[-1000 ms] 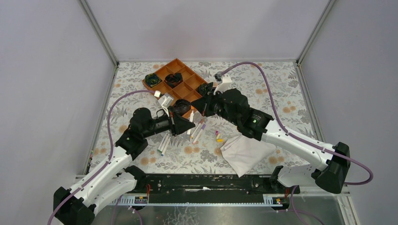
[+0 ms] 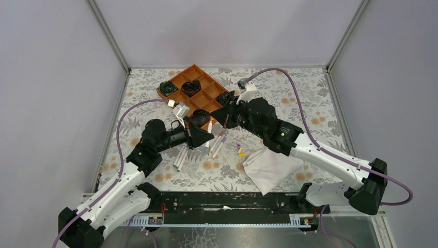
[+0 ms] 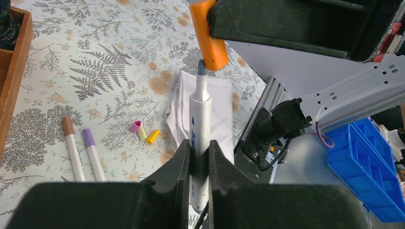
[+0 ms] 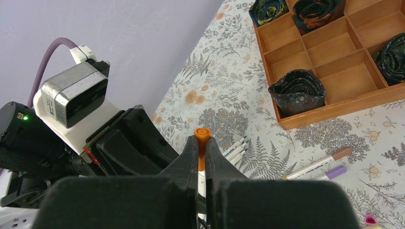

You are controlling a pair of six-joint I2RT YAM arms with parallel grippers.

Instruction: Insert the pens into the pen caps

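A white pen [image 3: 200, 114] stands upright in my left gripper, which is shut around its barrel. Above it, my right gripper is shut on an orange cap [image 3: 210, 40], slightly tilted. The pen's dark tip [image 3: 202, 68] shows at the cap's lower end, toward its left side in the left wrist view; I cannot tell whether they touch. Looking from the right wrist, the orange cap [image 4: 203, 138] hides that tip. Loose on the table lie a brown-ended pen [image 3: 73, 150], a purple-ended pen [image 3: 93, 155] and several white pens [image 2: 181, 158].
Small pink [image 3: 135, 126] and yellow cap pieces [image 3: 153, 137] lie near a folded white cloth [image 2: 272, 168]. At the back, a wooden compartment tray [image 4: 329, 103] holds dark rolled items. The table's right rear is clear.
The right arm has shifted very slightly to the right over the last second. The left arm has shifted very slightly to the left, table objects look unchanged, and both grippers keep close together.
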